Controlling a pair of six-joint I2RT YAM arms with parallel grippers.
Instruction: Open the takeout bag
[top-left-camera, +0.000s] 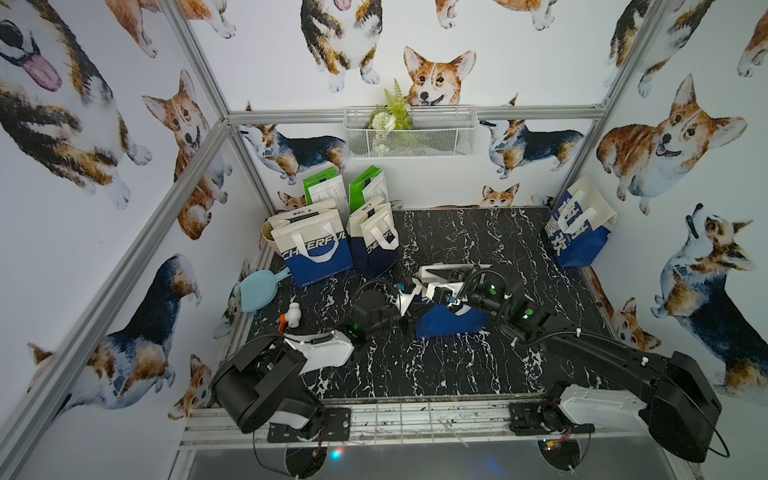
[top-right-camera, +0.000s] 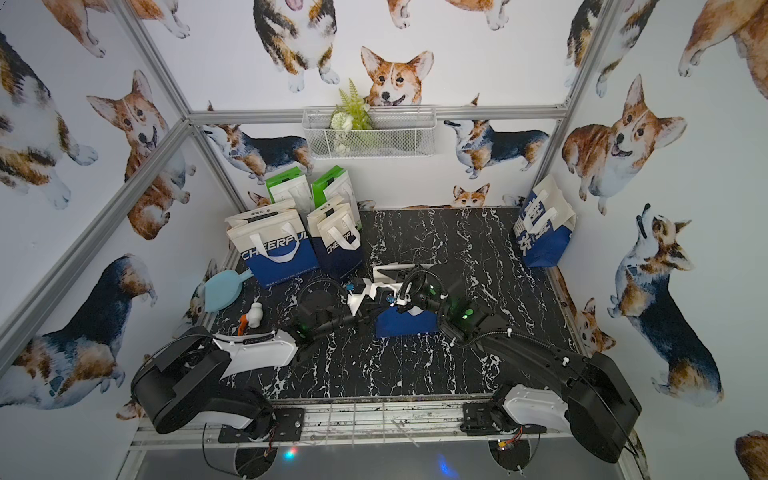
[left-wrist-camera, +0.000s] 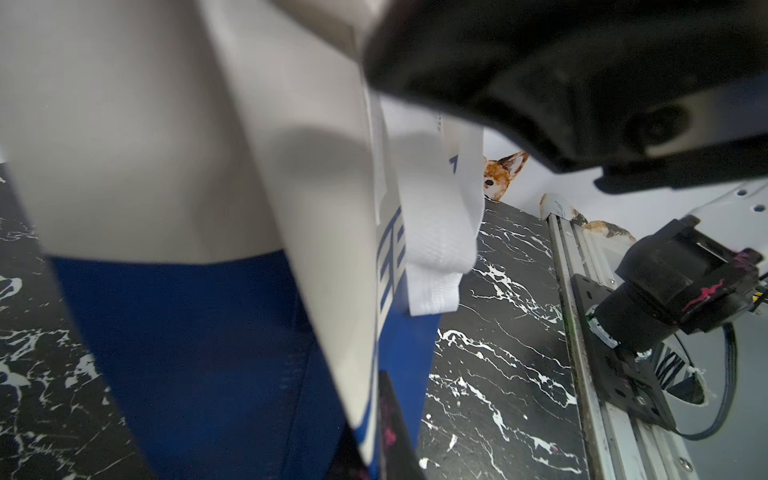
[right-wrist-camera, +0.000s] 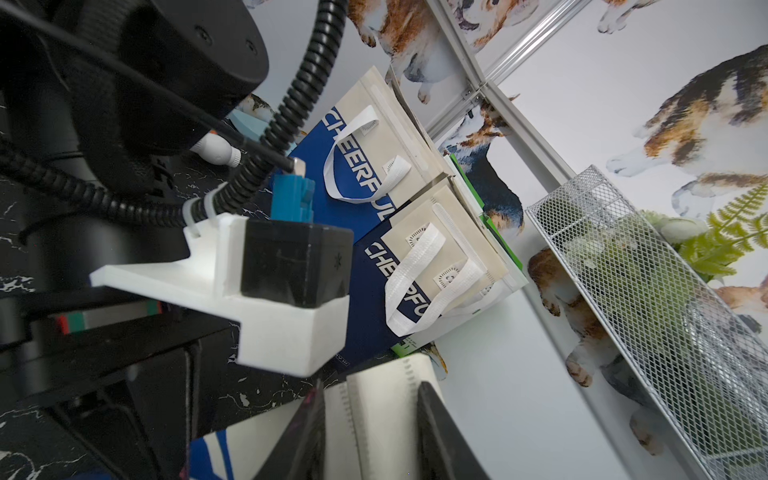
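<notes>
A blue and cream takeout bag (top-left-camera: 452, 322) stands upright mid-table, its upper part mostly covered by the right arm. In the left wrist view, the folded side edge of the bag (left-wrist-camera: 176, 336) runs down between the fingers of my left gripper, which is shut on that thin edge. White handle straps (left-wrist-camera: 436, 232) hang at the bag's front. Over the bag's top, my right gripper is open. The cream upper panel of the bag (right-wrist-camera: 388, 416) shows between and behind its fingers; contact cannot be told.
Several other paper bags (top-left-camera: 320, 260) stand at the back left, and another blue bag (top-left-camera: 580, 232) stands at the right wall. A light blue paddle-shaped thing (top-left-camera: 258, 290) and a small white object (top-left-camera: 293, 313) lie left. The back middle of the table is clear.
</notes>
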